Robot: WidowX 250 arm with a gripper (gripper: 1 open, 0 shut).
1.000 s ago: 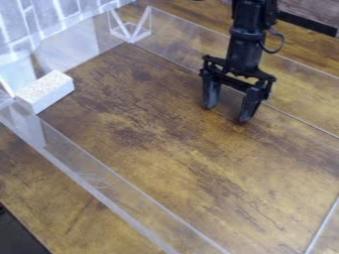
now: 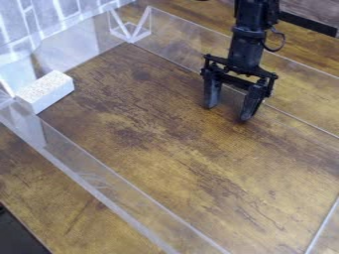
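The black gripper [image 2: 229,103] hangs low over the wooden board at the upper right of the camera view, near the back of the clear-walled area. Its two fingers stand apart with nothing visible between them. A white block [image 2: 44,93] with a speckled top lies at the left, by the clear wall's corner, well away from the gripper.
Clear low walls [image 2: 126,202] enclose the wooden floor [image 2: 166,159], whose middle and front are bare. A grey surface with a white brick pattern stands at the back left. A dark edge shows at the lower left corner.
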